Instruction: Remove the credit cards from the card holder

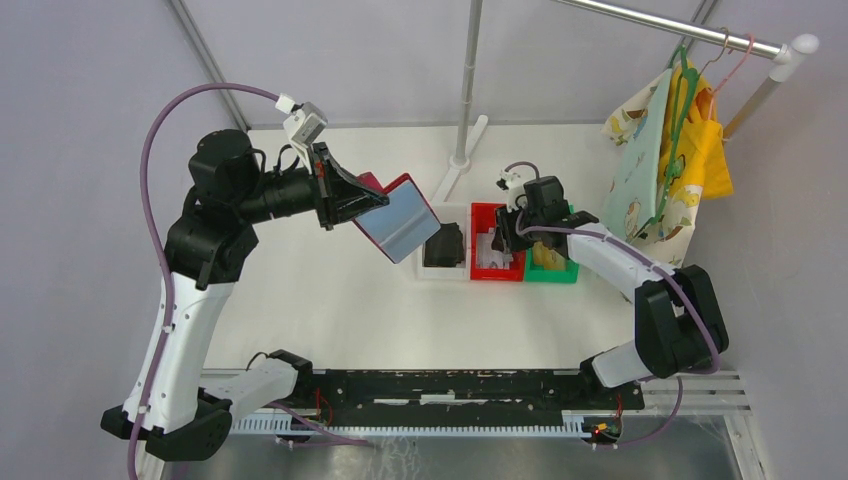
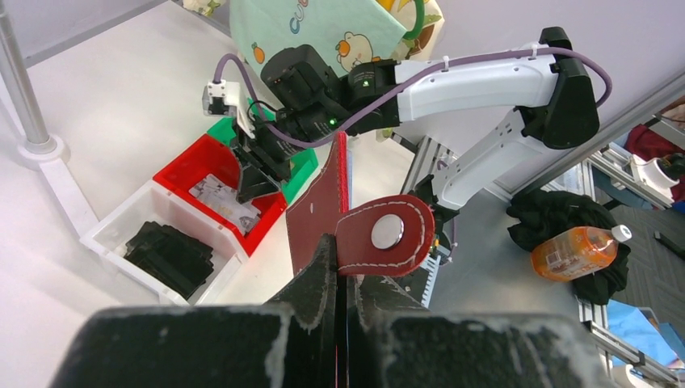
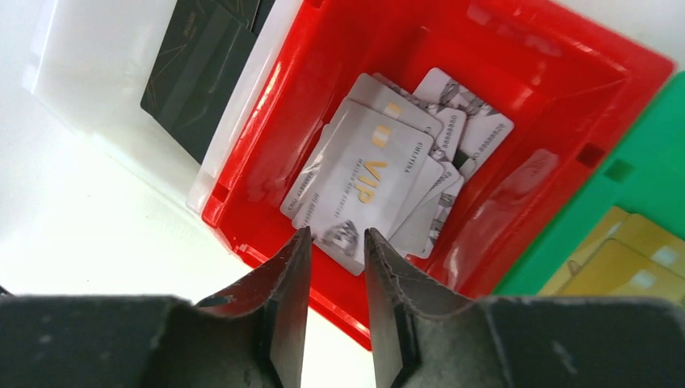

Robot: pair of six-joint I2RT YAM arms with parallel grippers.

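A dark red leather card holder with a snap-button flap hangs in the air, and my left gripper is shut on it. From above, its opened side shows a light blue inner face. Over the red box stands my right gripper, its fingers a little apart. No card is gripped between them. Below those fingertips, silver VIP cards lie loosely stacked on the box floor.
Left of the red box, a white box holds black cards. On the right, a green box has gold cards. Hanging cloths are at the back right; the table's left front is clear.
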